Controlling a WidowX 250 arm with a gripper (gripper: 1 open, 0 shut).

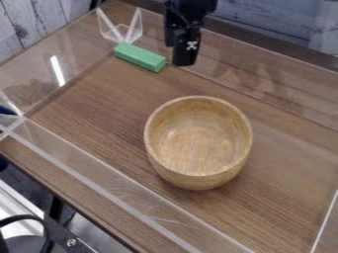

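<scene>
My black gripper (183, 40) hangs at the top centre of the camera view, above the table, to the right of a green block (140, 56) and well behind a wooden bowl (197, 158). The bowl looks empty. The green block lies flat on the wooden table. The gripper's fingers are dark and small, seen end-on, with nothing visible held in them.
The wooden table (93, 119) is mostly clear, with open room right of the bowl. A clear angular object (121, 28) stands behind the green block. Cables and a dark round part sit at the lower left corner.
</scene>
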